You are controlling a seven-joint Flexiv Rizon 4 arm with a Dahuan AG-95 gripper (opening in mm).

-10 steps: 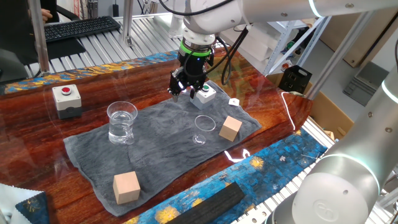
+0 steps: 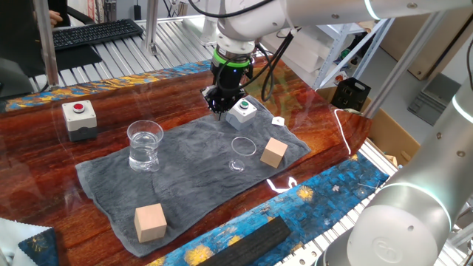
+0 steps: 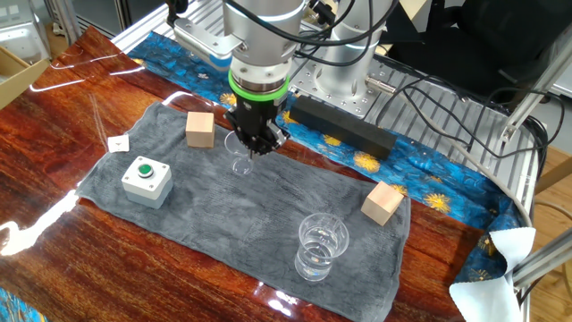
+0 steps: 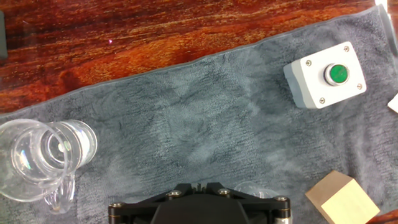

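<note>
My gripper [image 2: 219,113] hangs above the grey towel [image 2: 194,159]; its fingers are together at the bottom edge of the wrist view, with nothing visible between them. A small clear stemmed glass [image 2: 238,164] stands on the towel, partly hidden behind the gripper [image 3: 254,152] in exterior view 2. Toward the towel's other end is a clear glass mug [image 3: 315,259], which shows at the left of the wrist view. The white box with a green button [image 4: 329,76] rests on the towel too.
Wooden cubes sit near the towel's edge, one [image 2: 273,152] by the stemmed glass and another [image 2: 150,222] at the far end. Off the towel is a red-button box [image 2: 80,120]. A black bar [image 3: 342,128] lies beyond the towel. The towel's middle is clear.
The gripper's fingers, spread apart one second ago, have come together. The arm and the objects on the table look unmoved.
</note>
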